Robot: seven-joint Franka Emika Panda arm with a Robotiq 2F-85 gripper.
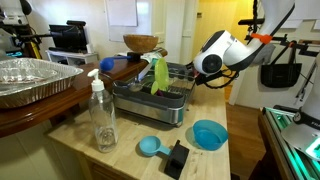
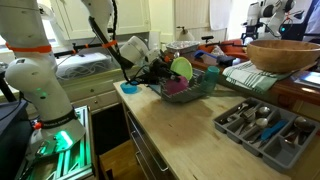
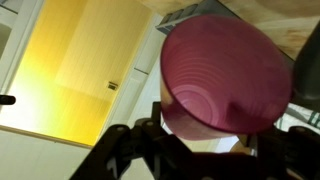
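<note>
A pink cup or bowl [image 3: 215, 70] fills the middle of the wrist view, with its rounded, open shape facing the camera. My gripper is shut on it, the dark fingers standing at its lower edge. In exterior view 1 the gripper [image 1: 196, 75] is at the far right end of the dish rack [image 1: 182, 102]. Exterior view 2 has it beside the rack's left end. Something pink [image 2: 176, 87] shows there near the green plate [image 2: 182, 68]; whether it is the held piece cannot be made out.
A blue bowl [image 1: 210, 134], a light blue cup [image 1: 150, 145] and a clear soap bottle [image 1: 102, 118] stand on the counter in front of the rack. A cutlery tray [image 2: 265, 128] lies farther along. Bare wood [image 2: 190, 130] runs beside the rack.
</note>
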